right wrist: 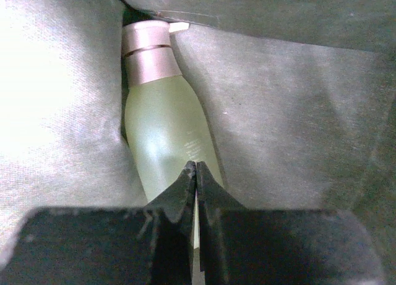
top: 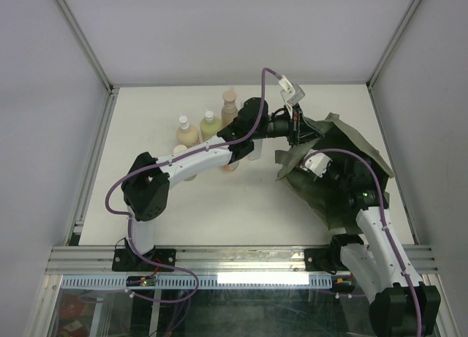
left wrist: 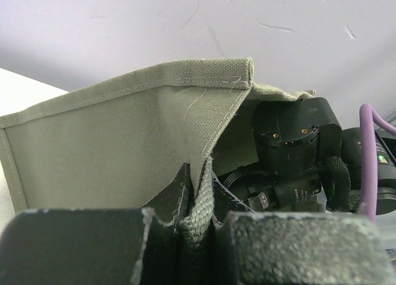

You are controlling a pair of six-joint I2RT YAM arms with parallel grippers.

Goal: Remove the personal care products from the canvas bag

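Note:
The olive canvas bag point(top: 311, 191) gapes open on the right of the table. Its rim point(left wrist: 229, 81) is pinched where my left gripper is shut on a fold of cloth. My right arm reaches down into the bag, and its gripper is hidden from the top. Seen from the right wrist, a pale green bottle point(right wrist: 164, 127) with a pinkish collar and pump head lies against the bag's inner fabric. My right gripper is shut in front of the bottle's lower body, nothing between its fingers; whether the tips touch it I cannot tell.
Left of the bag, several bottles stand on the table, among them a tan pump bottle point(top: 188, 134), a green one point(top: 210, 125) and a taller brown one point(top: 229, 108), partly behind my left arm. The table's front left point(top: 219, 220) is clear.

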